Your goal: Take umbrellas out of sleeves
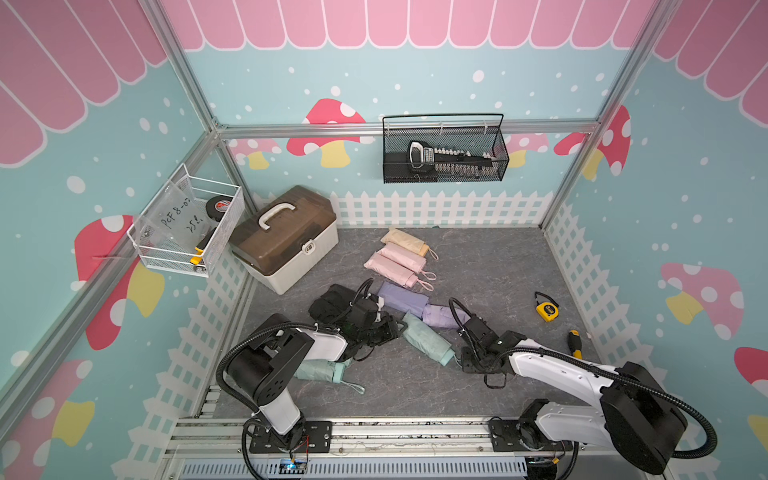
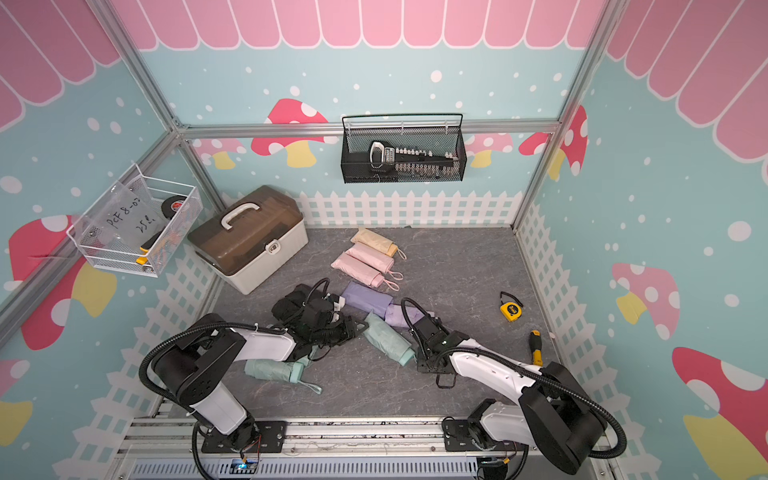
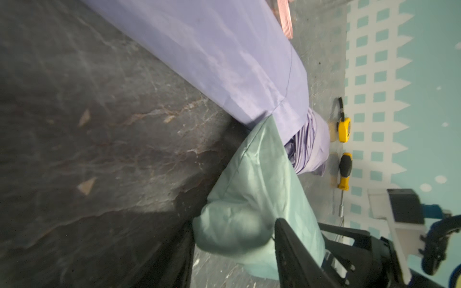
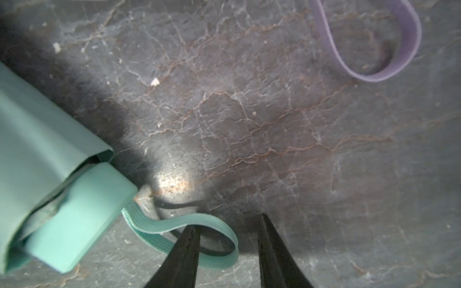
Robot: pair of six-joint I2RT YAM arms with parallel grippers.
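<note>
A green sleeved umbrella [image 1: 428, 339] lies slantwise on the grey table between the two grippers. In the left wrist view its closed sleeve end [image 3: 235, 228] sits between the fingers of my left gripper, which stands open. From the sleeve's mouth pokes a pale green handle [image 4: 91, 206] with a green strap loop [image 4: 211, 219]. My right gripper is part open around the end of that loop, its fingers apart. Behind, a purple umbrella [image 2: 404, 315] shows partly drawn from its purple sleeve [image 3: 216, 52]; its loop [image 4: 413, 38] lies on the table.
Pink umbrellas [image 1: 400, 257] and a yellow one [image 1: 406, 240] lie at the back. Another green umbrella [image 2: 276, 369] is under my left arm. A toolbox [image 1: 288, 240] stands back left; a tape measure [image 1: 547, 310] and screwdriver [image 1: 575, 344] lie right.
</note>
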